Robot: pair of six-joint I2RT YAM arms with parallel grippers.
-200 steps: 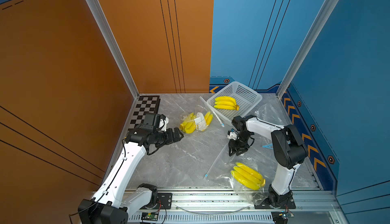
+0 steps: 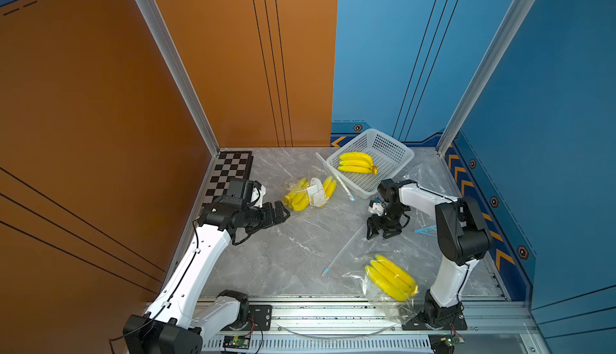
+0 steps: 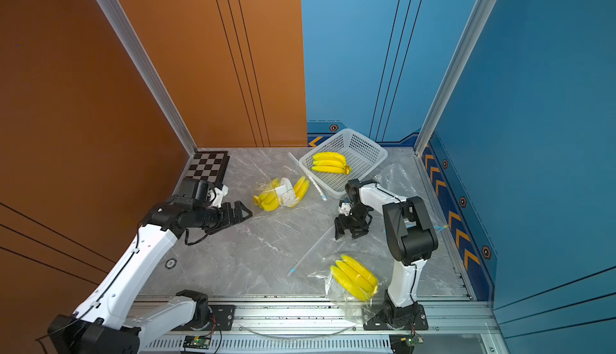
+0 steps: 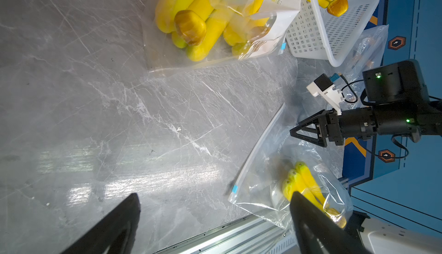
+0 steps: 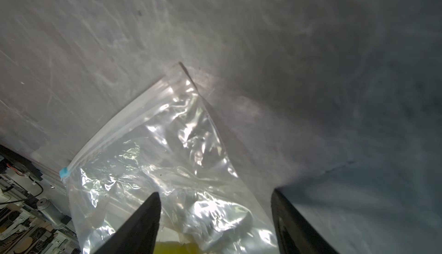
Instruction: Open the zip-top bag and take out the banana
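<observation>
Nearest the front edge, a clear zip bag (image 5: 188, 129) lies flat with yellow bananas (image 2: 390, 278) inside. Its zip edge (image 4: 257, 148) faces the table's middle and looks closed along its length, with a blue slider (image 5: 64, 172) at one end. My right gripper (image 2: 381, 232) stands open by the bag's far corner; in the right wrist view the film shows between and beyond its fingers, and whether they touch it I cannot tell. My left gripper (image 2: 277, 214) hovers open and empty over the left side, apart from the bag.
Another bag of bananas (image 2: 299, 198) with a white label lies at the back middle, beside a pale basket (image 2: 397, 158) holding bare bananas (image 2: 356, 161). Empty clear film (image 3: 401, 177) lies on the right behind the right arm. The left-centre tabletop is free.
My right gripper has opened and moved slightly back and to the right. The front bag has shifted a little away from the front edge. The left arm is still.
</observation>
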